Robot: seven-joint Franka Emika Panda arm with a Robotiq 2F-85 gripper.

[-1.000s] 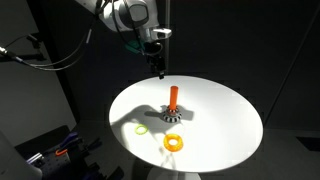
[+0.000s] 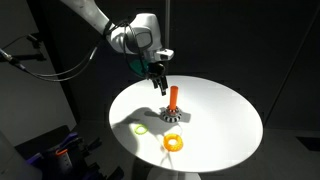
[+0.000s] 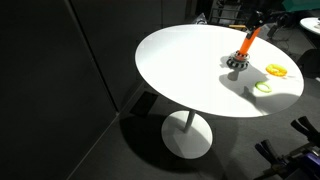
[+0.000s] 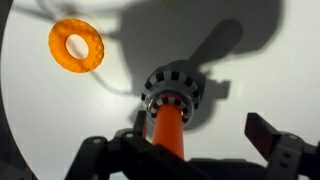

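An upright orange post (image 2: pixel 173 98) rises from a round dark-and-silver base (image 2: pixel 171 115) on the white table. My gripper (image 2: pixel 160 87) is open, up and to the left of the post's top in exterior view 1. In the wrist view, the post (image 4: pixel 168 130) appears between the spread fingers of the gripper, nearer the left one; no contact is visible. An orange ring (image 2: pixel 173 143) and a thin green ring (image 2: pixel 140 129) lie flat on the tabletop. Exterior view 2 shows the post (image 3: pixel 249 42) close to the gripper at its upper right edge.
The round white table (image 2: pixel 225 120) has free room to the right of the post in exterior view 1. Its rim is close beyond the orange ring (image 3: pixel 276 70) and green ring (image 3: pixel 263 87) in exterior view 2. Dark curtains (image 2: pixel 245 45) hang behind.
In exterior view 1, my arm and gripper have come down and slightly right, closer to the post's top. The post and both rings have stayed put.
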